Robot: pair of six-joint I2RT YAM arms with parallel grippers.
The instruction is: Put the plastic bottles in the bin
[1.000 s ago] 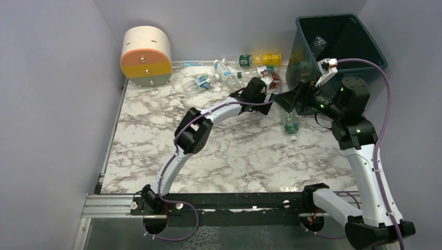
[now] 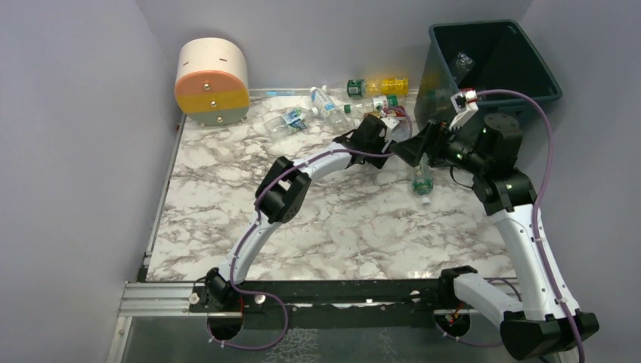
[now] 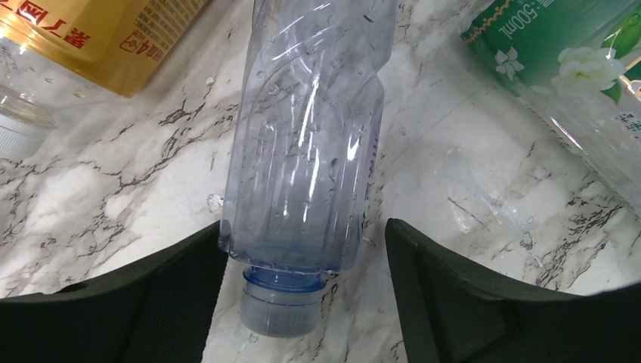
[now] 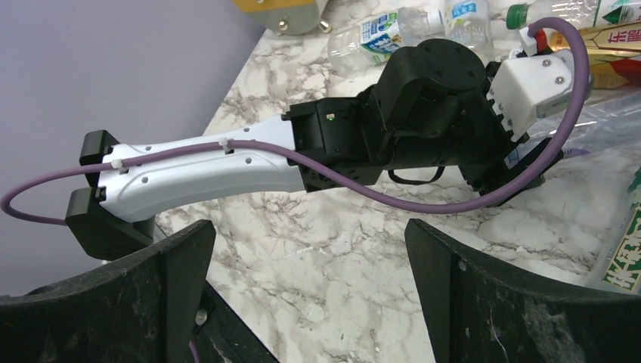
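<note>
My left gripper is open around a clear capped bottle lying on the marble table, its fingers either side of the lower part near the cap. A yellow-labelled bottle and a green-labelled bottle lie beside it. More bottles lie at the back: a blue-labelled one, a white one and a yellow one. A green bottle lies below my right gripper, which is open and empty. The dark bin stands back right, with a bottle inside.
A small drawer cabinet stands at the back left. Grey walls surround the table. The front and left of the tabletop are clear. The left arm lies across the middle.
The right arm has shifted slightly to the left since a second ago. The left arm has barely moved in the top view.
</note>
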